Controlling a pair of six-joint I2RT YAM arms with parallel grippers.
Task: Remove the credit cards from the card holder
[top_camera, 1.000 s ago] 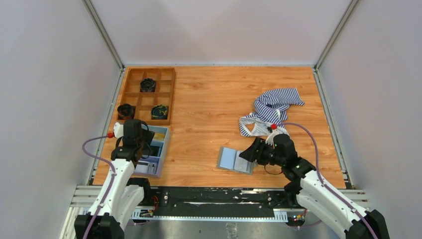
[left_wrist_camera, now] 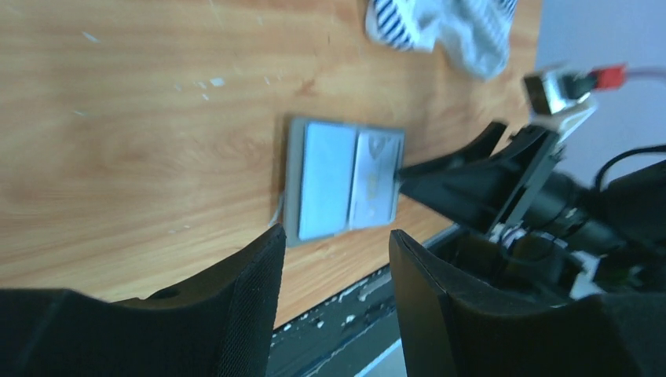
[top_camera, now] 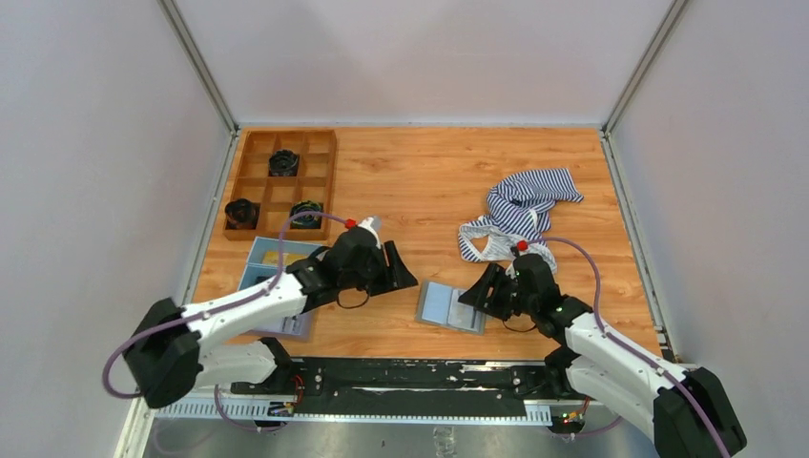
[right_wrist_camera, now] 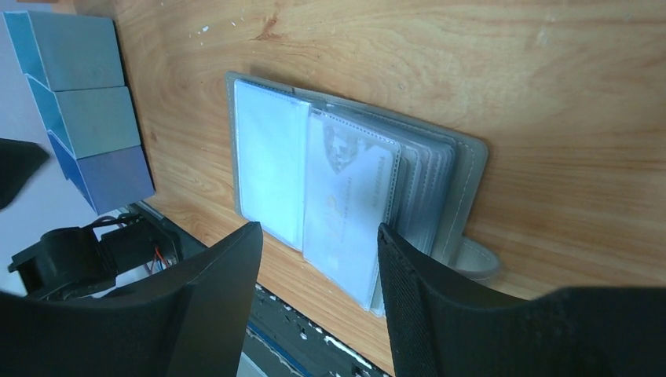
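The card holder [top_camera: 441, 305] lies spread flat on the table, its clear sleeves facing up. In the right wrist view its left half [right_wrist_camera: 271, 161] is a pale blue sleeve, and a whitish card [right_wrist_camera: 345, 200] with a faint crest shows inside the stacked right-hand sleeves. Over the holder's right side is my right gripper, its fingers parted and nothing seen between them; whether a finger touches the sleeves I cannot tell. To the holder's left, above the table, my left gripper [top_camera: 412, 272] hangs open and empty.
A light blue divided organizer [top_camera: 298, 324] stands at the left, partly under my left arm. Behind it is a wooden compartment tray [top_camera: 329, 172] with dark rolled items. A striped cloth [top_camera: 529, 205] lies back right. The table's middle is clear.
My left arm has swung from above the organizer rightward to near the card holder. The right gripper has shifted only slightly, and the holder lies in the same place.
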